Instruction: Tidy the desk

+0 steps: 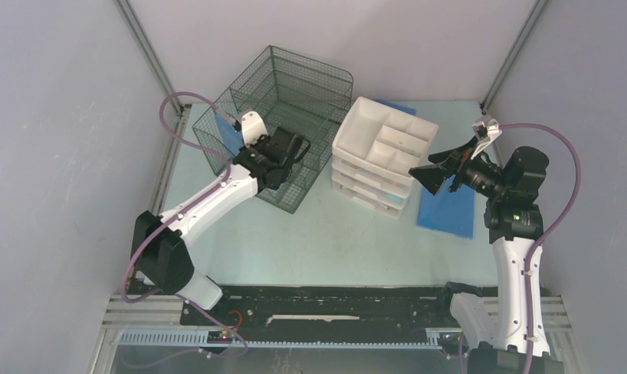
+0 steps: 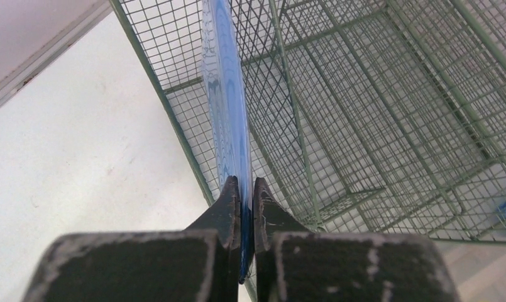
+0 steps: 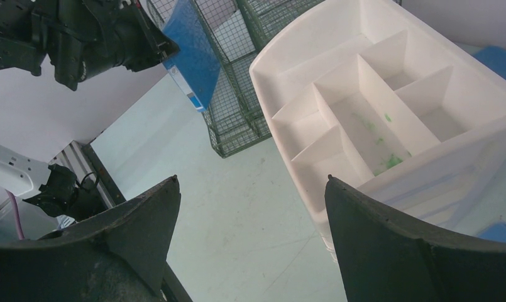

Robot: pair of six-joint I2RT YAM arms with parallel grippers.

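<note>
My left gripper is shut on the edge of a blue folder point(image 2: 228, 107) point(image 3: 193, 63), which is held upright above the narrow side section of the green wire basket point(image 1: 318, 117) point(image 2: 376, 94). In the top view the left arm covers much of that section. My right gripper hangs open at the right, beside the white organizer point(image 1: 357, 132) point(image 3: 300, 44), with nothing between its fingers. A second blue folder point(image 1: 446, 210) lies flat on the desk under the right arm.
Another blue item point(image 1: 396, 106) lies behind the organizer, partly hidden. The front middle of the desk point(image 1: 318, 249) is clear. Walls bound the desk at back, left and right.
</note>
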